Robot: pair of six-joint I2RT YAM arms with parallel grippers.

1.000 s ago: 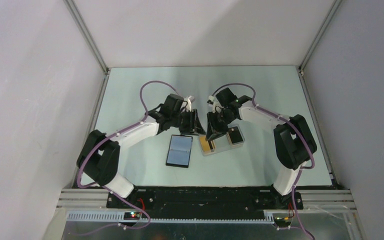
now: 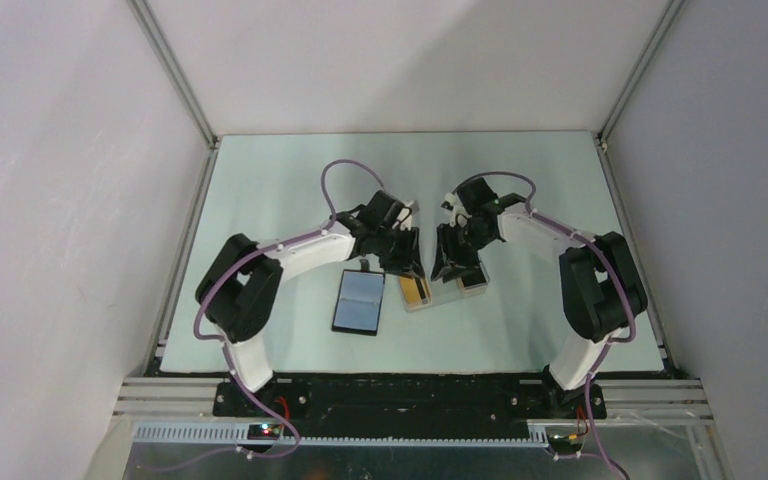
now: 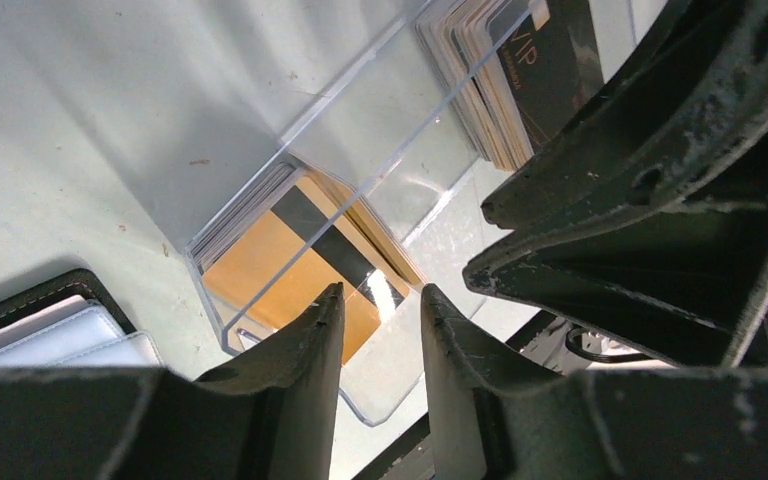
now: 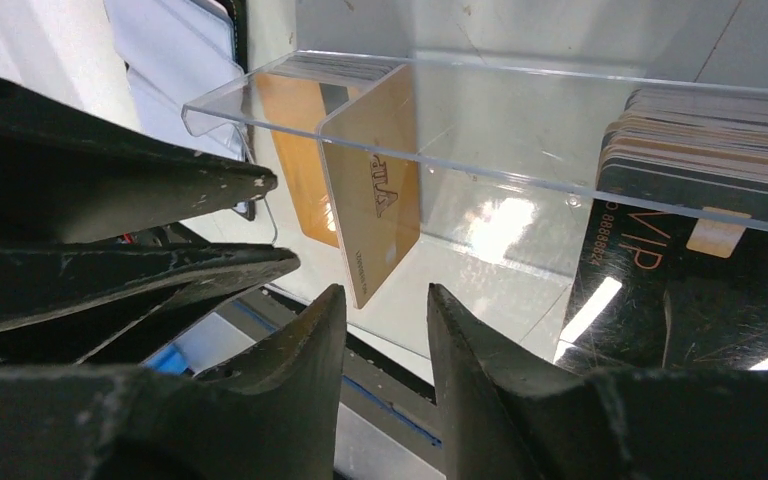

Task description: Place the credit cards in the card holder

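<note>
Gold cards (image 3: 290,265) with a dark stripe lie stacked at the left end of a clear tray. One gold card (image 4: 375,185) stands tilted up from that stack in the right wrist view. My left gripper hovers over the gold cards, open, nothing between its fingers. Close by on its right, my right gripper is open too, its gap empty above the tray. The black card holder (image 2: 358,302) lies spread on the table left of the tray, pale pockets showing. Its edge (image 3: 90,330) appears in the left wrist view.
The clear tray's wall (image 4: 520,115) rises around the cards. Black VIP cards (image 4: 630,270) are stacked in its right end, with a bare middle between the stacks. Both grippers' fingers stand near each other over the tray. The table is free to the far left and right.
Both grippers have shifted rightward in the top view, the left one coming over the gold cards and the right one off them. Tray and card holder have stayed put.
</note>
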